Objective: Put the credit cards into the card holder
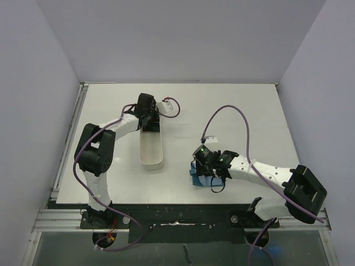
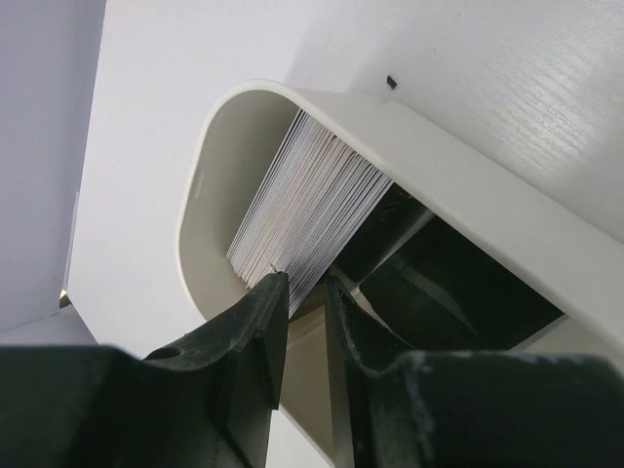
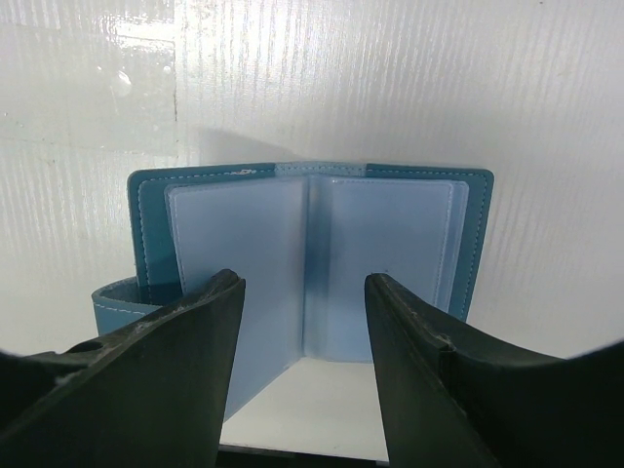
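Inside the far end of the white box (image 1: 151,160), a tight stack of white cards (image 2: 307,195) stands on edge, seen in the left wrist view. My left gripper has its fingertips at the stack's near side, part open with a narrow gap. Card edges show just behind that gap; whether a card is between the fingers cannot be told. The blue card holder (image 3: 331,169) lies unfolded on the table at the front right, its pale clear sleeves (image 3: 385,253) showing. Above it my right gripper is open and empty, its fingers apart over the sleeves.
Black things (image 2: 463,283) sit in the box beside the cards. The box's high rim (image 2: 468,185) passes close to the left fingers. Open table (image 1: 222,111) lies at the back and right, and between box and holder.
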